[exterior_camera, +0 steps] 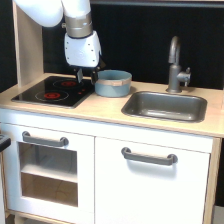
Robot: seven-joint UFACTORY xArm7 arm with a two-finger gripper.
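A blue-grey pot [114, 88] stands on the wooden counter, between the black stove top and the sink. My gripper [87, 76] points down at the pot's left side, over the right part of the stove. Its two dark fingers stand apart, and nothing shows between them. The right finger is close against the pot's left rim; whether it touches cannot be made out at this size.
The black stove top [54, 91] with red rings lies on the left. A metal sink [165, 106] with a tall grey faucet [177, 67] is on the right. Below are an open-fronted oven [49, 170] and a white cupboard door [150, 188].
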